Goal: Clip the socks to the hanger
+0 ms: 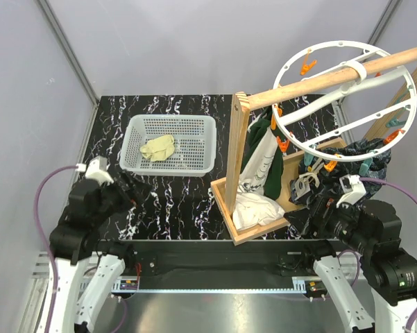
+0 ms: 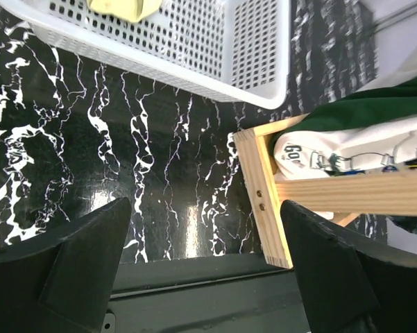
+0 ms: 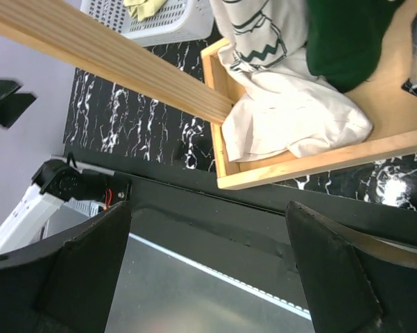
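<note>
A white ring hanger with orange and teal clips hangs from the wooden stand. Below its left side, a patterned white sock and a dark green sock hang down; the overlapping ring hides how their tops are held. A pale yellow folded cloth, perhaps a sock, lies in the grey basket. My left gripper hovers over the black marbled table in front of the basket, open and empty. Open too, my right gripper is at the stand's front right, nothing between its fingers.
The stand's upright post rises between the basket and the hanging socks. White cloth rests in its wooden base tray. Dark, bunched items hang under the hanger's right side. Between basket and stand, the table is clear.
</note>
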